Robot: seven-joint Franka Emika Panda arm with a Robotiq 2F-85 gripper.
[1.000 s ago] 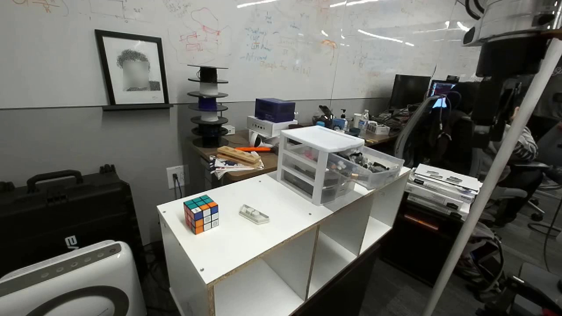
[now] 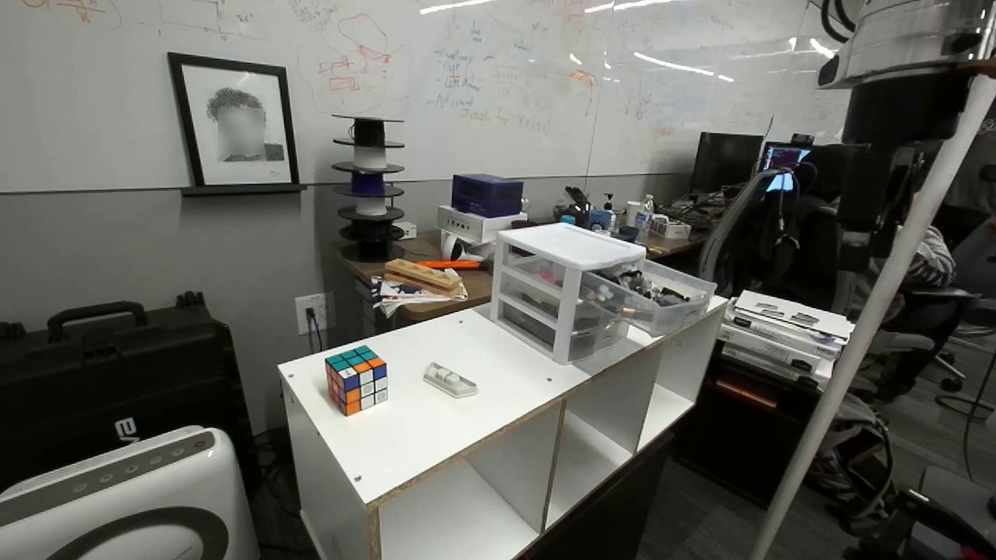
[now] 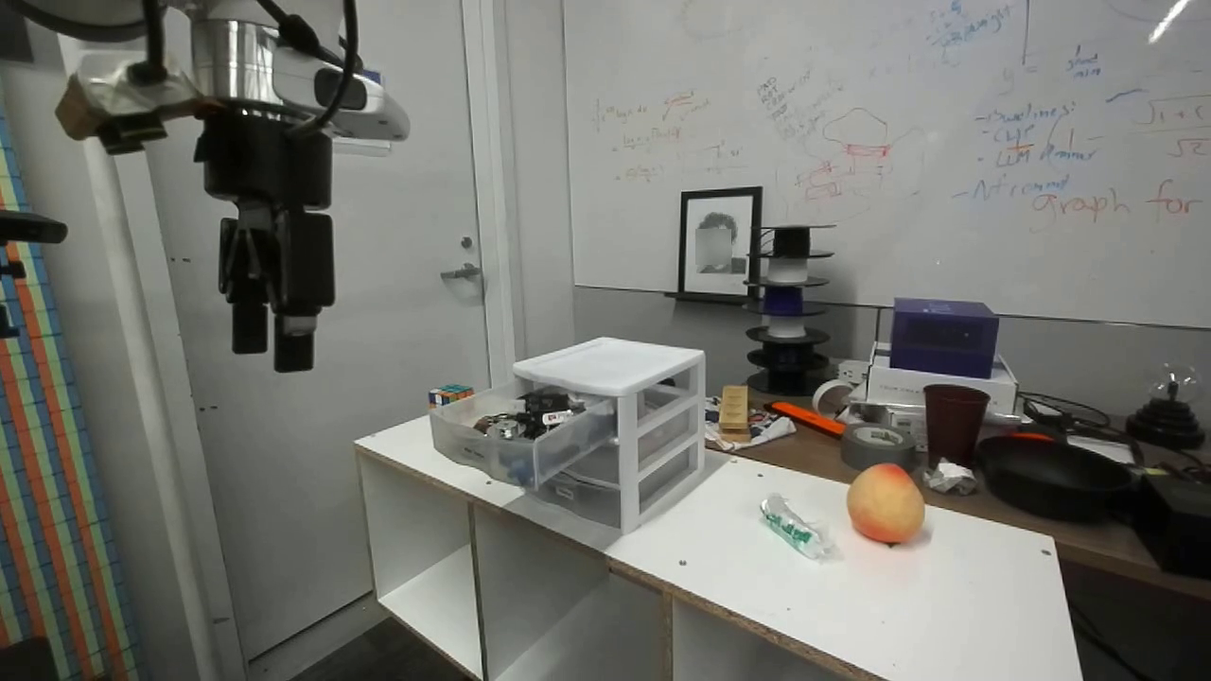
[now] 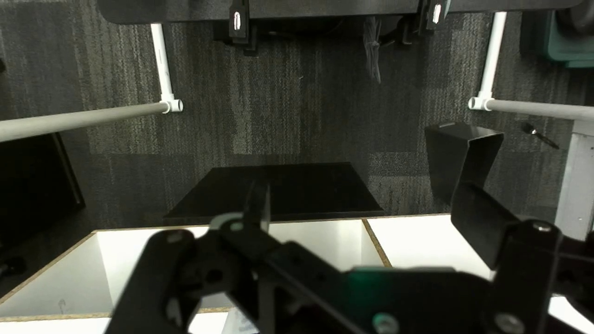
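My gripper (image 3: 272, 342) hangs high at the left in exterior view 2, pointing down, well above and apart from the cabinet. In the wrist view its black fingers (image 4: 480, 222) stand wide apart, with only floor and cabinet visible between them. On the white cabinet top (image 2: 420, 439) sits a white drawer unit (image 2: 567, 244), its top drawer (image 3: 500, 437) pulled out and filled with dark small parts. A Rubik's cube (image 2: 356, 381) and a small pale grey piece (image 2: 450, 379) lie at one end. A peach (image 3: 886, 504) and a clear-wrapped item (image 3: 797, 528) rest at the other.
A desk behind bears a spool stack (image 2: 370, 191), a purple box (image 3: 942, 337), a tape roll (image 3: 876, 447) and a black pan (image 3: 1050, 475). A white pole (image 2: 868, 327) stands near the arm. The cabinet's front compartments look empty.
The arm has shifted only very slightly in exterior view 1. The cabinet, drawer unit, cube and pale grey piece have not moved.
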